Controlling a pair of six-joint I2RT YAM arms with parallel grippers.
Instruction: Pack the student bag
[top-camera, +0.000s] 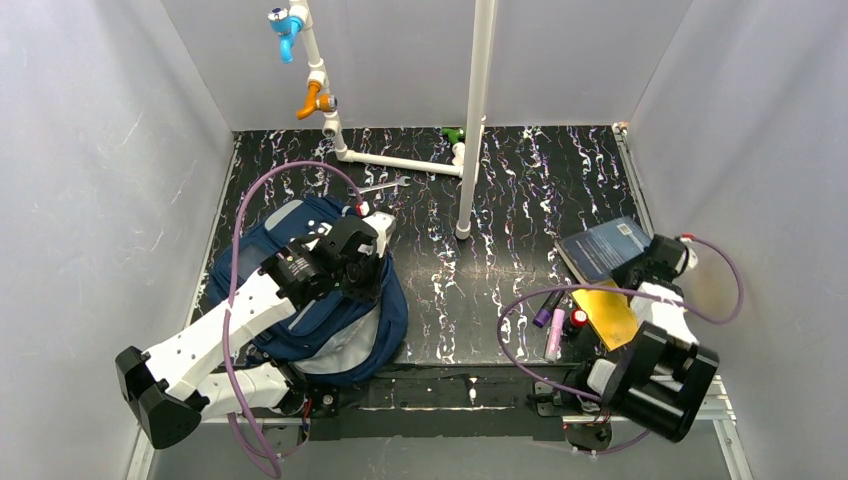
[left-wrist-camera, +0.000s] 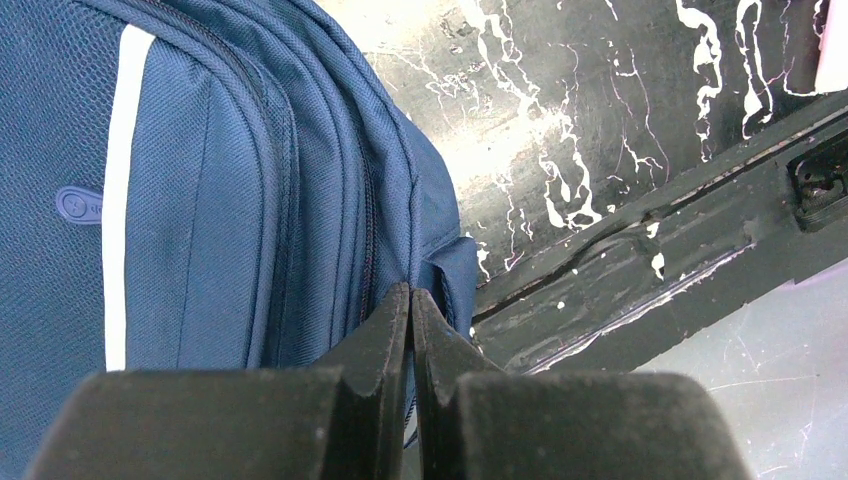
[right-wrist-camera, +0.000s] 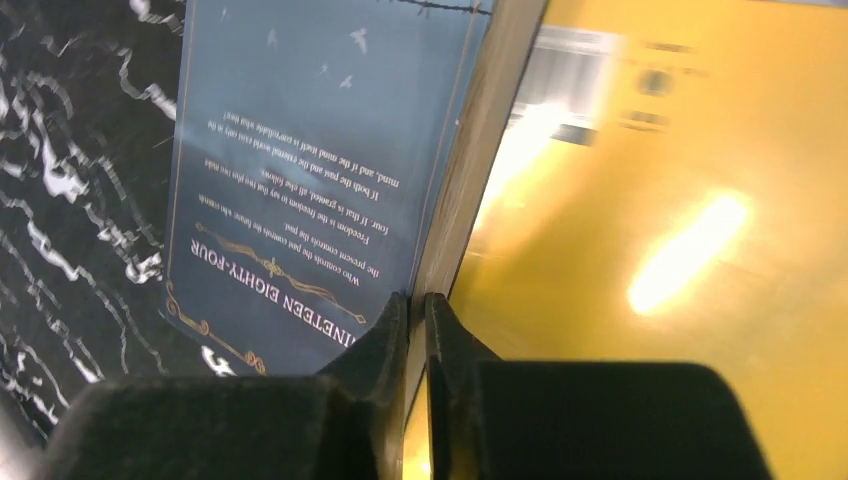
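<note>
On the left lies the dark blue bag (top-camera: 345, 335), filling much of the left wrist view. My left gripper is shut at the bag's right edge, its tips against a seam of the fabric; whether a fold is pinched does not show. A dark blue book (right-wrist-camera: 300, 190), lettered "Nineteen Eighty-Four", has its edge under the fingertips of my right gripper, which is slightly open. Below and beside the book is a yellow, glossy item (top-camera: 608, 315). A pink marker (top-camera: 555, 335) and a purple-capped one (top-camera: 545, 310) lie left of it.
A small red-topped bottle (top-camera: 577, 319) stands by the markers. A white vertical pipe (top-camera: 475, 130) rises at the back centre, and a wrench (top-camera: 385, 185) lies behind the bag. Bare marbled tabletop (top-camera: 450, 290) separates bag and book.
</note>
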